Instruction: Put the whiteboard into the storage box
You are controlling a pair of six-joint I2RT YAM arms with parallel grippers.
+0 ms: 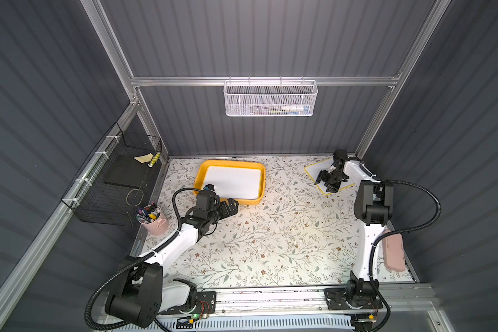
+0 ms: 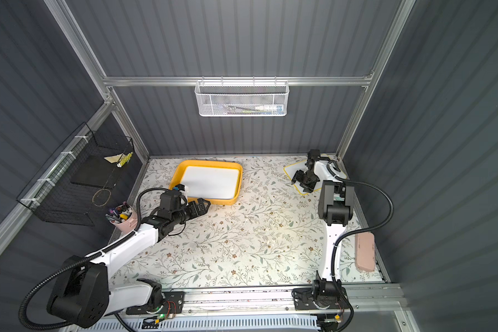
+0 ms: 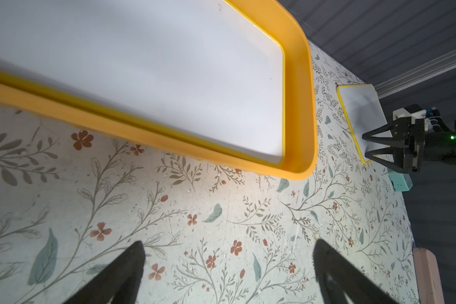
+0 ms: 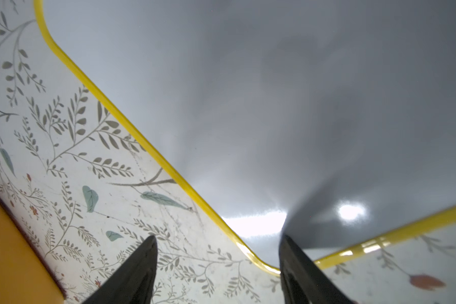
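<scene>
The whiteboard (image 4: 248, 126), white with a thin yellow edge, lies flat at the back right of the table. In the top left view the right arm covers part of the whiteboard (image 1: 317, 167). My right gripper is open over its near-left corner, with nothing held; one fingertip overlaps the board in view, and contact is unclear. The orange storage box (image 1: 263, 182) stands at the back left. Inside it lies a white panel (image 3: 152, 65) with a yellow edge. Close by the box's front side, my left gripper stands open and empty.
A pink cup of pens (image 1: 157, 222) is at the left, below a black wire basket (image 1: 102, 188). A white mesh basket (image 1: 270, 99) hangs on the back wall. A pink case (image 1: 393, 251) lies at the right edge. The table's middle is clear.
</scene>
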